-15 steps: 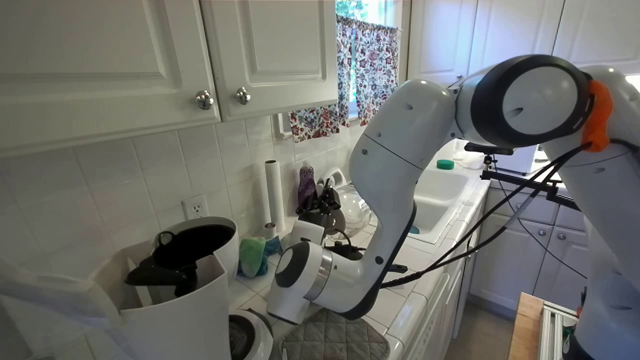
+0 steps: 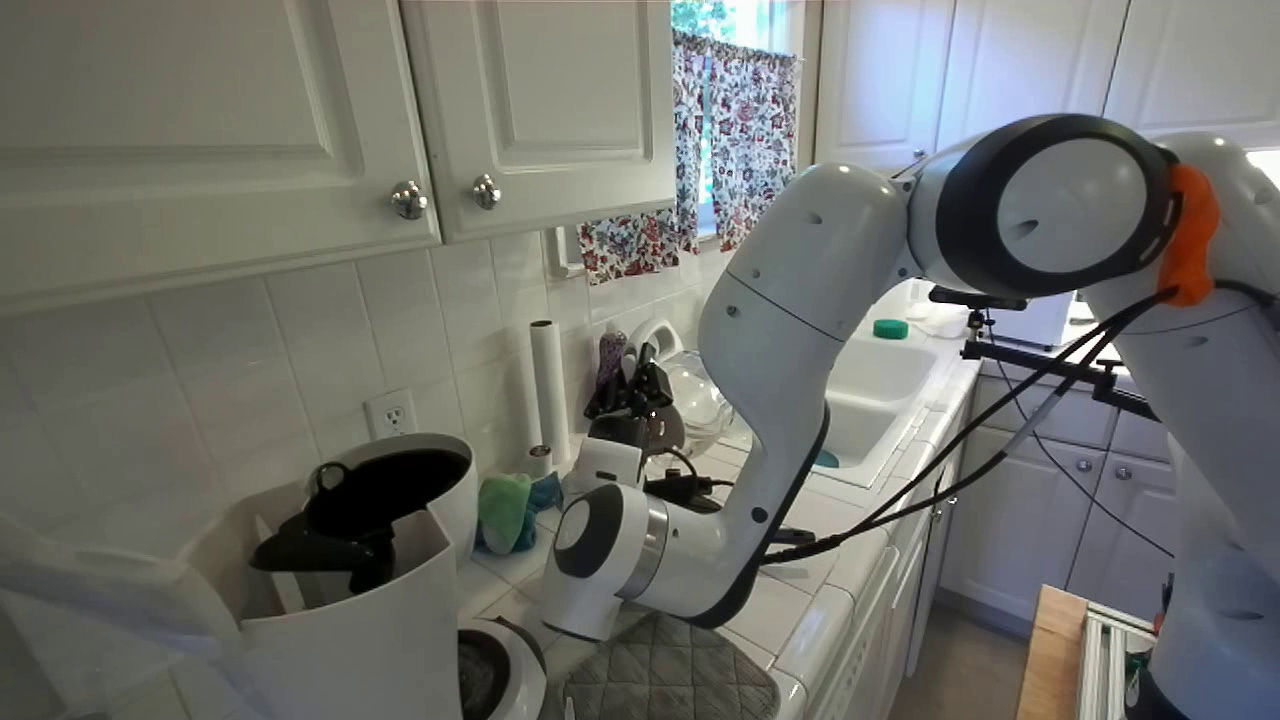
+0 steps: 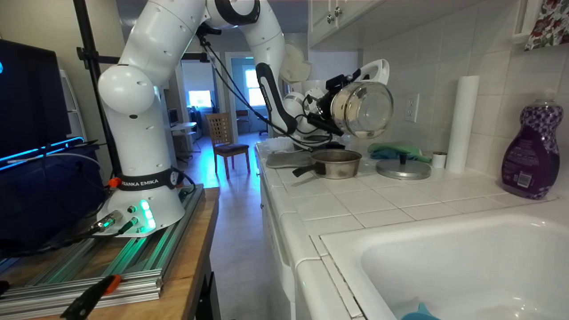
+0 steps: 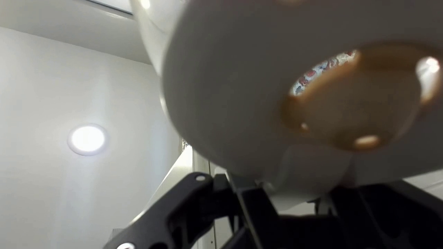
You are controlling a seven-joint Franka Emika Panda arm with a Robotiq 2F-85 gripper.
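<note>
A clear glass carafe [image 3: 362, 109] with a white handle [image 3: 377, 69] is held above the counter, tipped onto its side. My gripper [image 3: 342, 82] is shut on it, though exactly where the fingers grip is hard to make out. Up close in the wrist view, the carafe [image 4: 232, 91] fills the upper right and hides most of what lies beyond. Brown tint or liquid shows through the glass. In exterior view 1 the carafe [image 2: 698, 398] is partly covered by the arm and the dark gripper [image 2: 649, 386].
A white coffee maker [image 2: 360, 642] with its top open stands at the left. Below are a saucepan [image 3: 336, 163], a pot lid [image 3: 403, 168] and cloths [image 3: 397, 151]. A paper roll [image 3: 462, 125] and purple soap bottle [image 3: 532, 149] line the wall. Counter tiles beside the sink [image 3: 458, 266] are clear.
In exterior view 1, the gripper and carafe have shifted slightly left and up, and the handle sits a little higher. The wrist has moved slightly right. The carafe stays held.
</note>
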